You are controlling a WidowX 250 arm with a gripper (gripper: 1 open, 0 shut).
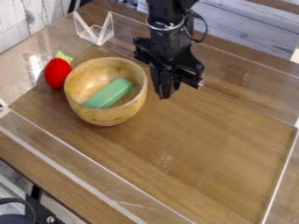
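Observation:
The black robot gripper (166, 78) hangs over the table just to the right of a wooden bowl (84, 81), its fingers pointing down; whether they are open or shut is hard to make out. Inside the bowl lies a green oblong object (108, 93). A red object (58, 73) with a pale yellow-green top lies left of the bowl.
A clear wire rack or holder (96, 28) stands at the back left. The wooden table (205, 162) is bare to the right and in front. A white panelled wall borders the upper left.

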